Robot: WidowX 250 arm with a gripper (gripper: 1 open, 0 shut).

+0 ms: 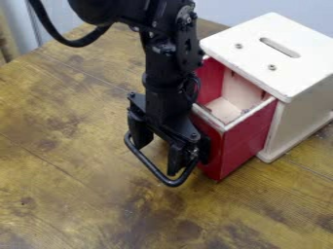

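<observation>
My black gripper [166, 146] hangs low over the wooden table, just left of a red and white box [291, 68]. It is close beside the box's red panel [237, 142], and I cannot see whether they touch. The fingertips are dark and partly hidden by the gripper body and its tube, so whether they are open or shut is unclear. Inside the box's open front a pale inner surface [242, 93] shows, and its white top has a slot and screws.
The wooden table [65, 165] is clear to the left and in front. The box fills the upper right. A pale edge stands at the far upper left.
</observation>
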